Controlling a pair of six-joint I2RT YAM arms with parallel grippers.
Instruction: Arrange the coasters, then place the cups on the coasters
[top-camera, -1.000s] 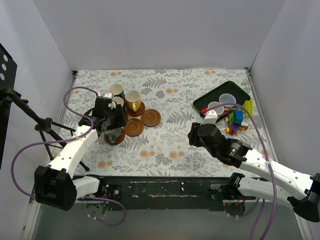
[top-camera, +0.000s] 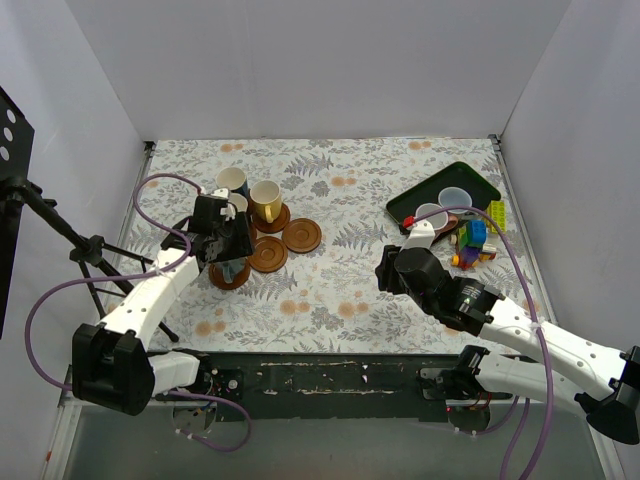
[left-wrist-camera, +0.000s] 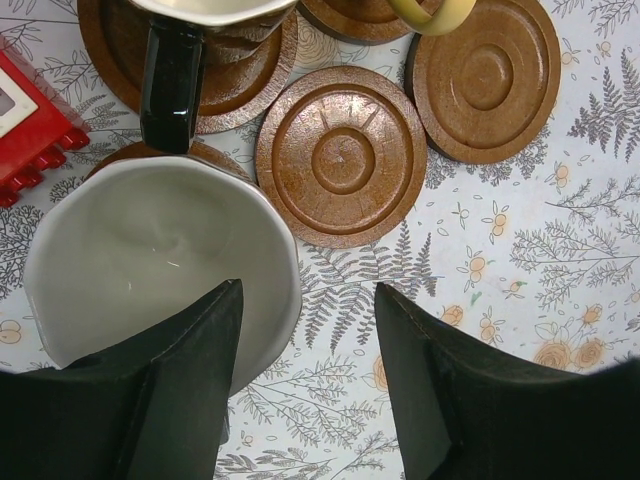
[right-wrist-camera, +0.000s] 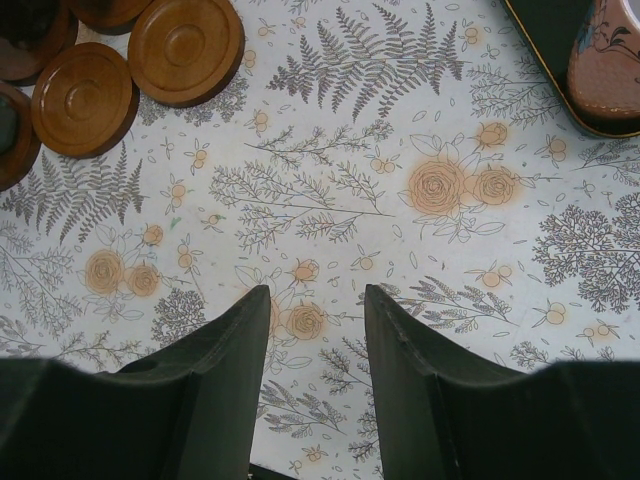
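A pale cup (left-wrist-camera: 150, 240) fills the lower left of the left wrist view, mouth toward the camera. From above, its greyish side (top-camera: 229, 268) shows over a brown coaster (top-camera: 229, 284), partly covered by my left gripper (top-camera: 226, 254). The left finger (left-wrist-camera: 215, 330) overlaps the cup, while a gap shows between the cup's rim and the other finger (left-wrist-camera: 400, 330); whether they grip it is unclear. An empty round coaster (left-wrist-camera: 342, 160) lies just beyond the cup. My right gripper stands partly open over bare tablecloth, nothing between its fingers.
More coasters (top-camera: 301, 235) lie close by. A yellow mug (top-camera: 266, 196), a dark-sided mug (top-camera: 232, 180) and a black-handled cup (left-wrist-camera: 220, 8) stand behind. Far right are a green tray (top-camera: 400, 203) with cups and colourful toys (top-camera: 472, 235). The middle of the table is clear.
Over the last second my left arm has shifted very slightly to the right in the top view. The right arm and the other objects look unmoved.
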